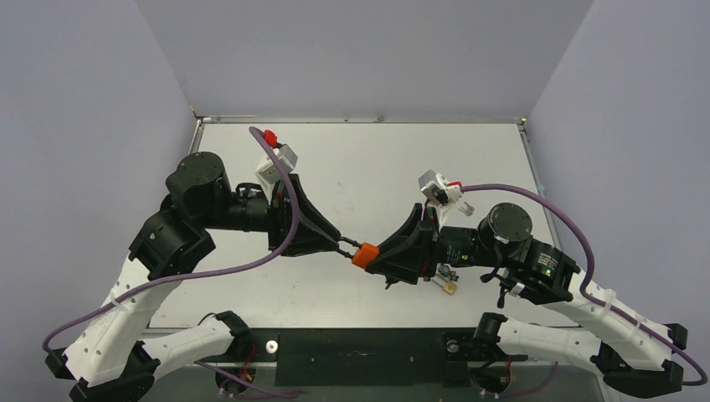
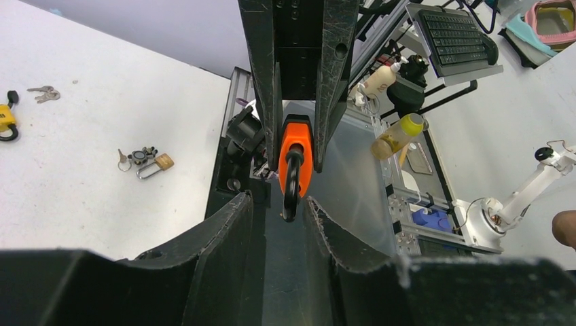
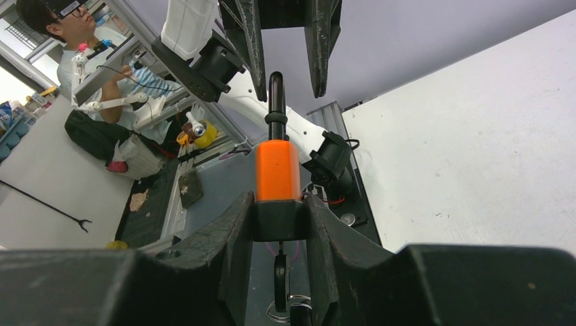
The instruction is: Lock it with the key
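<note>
An orange padlock (image 1: 365,255) with a black shackle (image 3: 276,102) is held above the table, my right gripper shut on its dark lower end. A key (image 3: 280,280) with a ring hangs at the padlock's base, between the right fingers. My left gripper (image 1: 342,244) stands part open at the shackle end. From the left wrist, the shackle (image 2: 292,187) reaches in between the two fingertips. The right wrist view shows the shackle nearer one left finger (image 3: 254,58), with a gap to the other. Whether the shackle is latched I cannot tell.
On the table lie a brass padlock (image 2: 164,161) beside a small dark object and key, a bunch of keys (image 2: 45,94) and a yellow padlock (image 2: 7,119). The table's left and middle surface is bare.
</note>
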